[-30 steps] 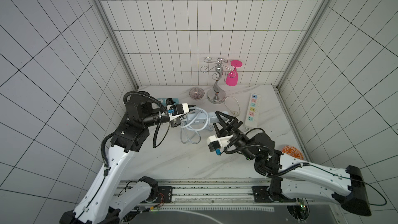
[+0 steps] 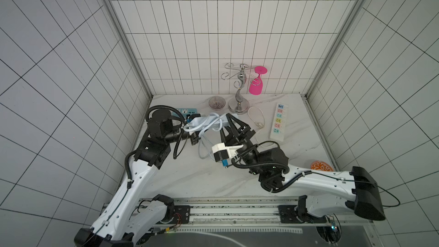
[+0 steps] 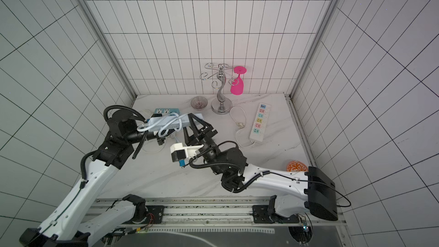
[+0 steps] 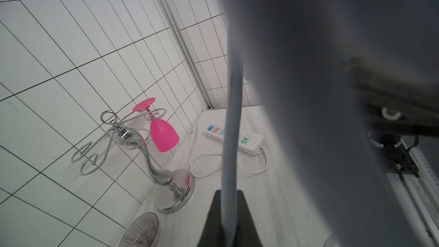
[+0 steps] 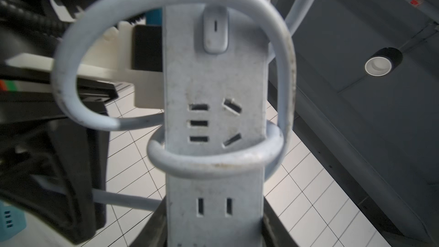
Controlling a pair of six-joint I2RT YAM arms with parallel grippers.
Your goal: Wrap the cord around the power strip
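Observation:
The pale blue-grey power strip [image 5: 216, 80] is held up off the table, with my right gripper shut across its sides at one end. Its thick cord [image 5: 219, 163] crosses the strip's face in one turn, and a wider loop stands out above that turn. In the left wrist view a length of cord [image 4: 232, 155] runs between the fingers of my left gripper, which is shut on it. From above, the left gripper [image 3: 160, 138] sits below the strip's left end, and the strip [image 3: 183, 121] spans the gap between both arms. The blurred strip and cord hide much of the left wrist view.
A chrome stand [image 2: 238, 105] with a pink goblet [image 2: 256, 84] and a glass bowl [image 2: 217, 103] are at the back. A white power strip [image 2: 278, 121] lies right; a blue socket block [image 2: 186, 111] lies behind the left arm. The front middle table is clear.
My right gripper has carried the strip left and farther back. The left wrist has gone under the strip, and its gripper now lies lower. The cord loops have shifted left.

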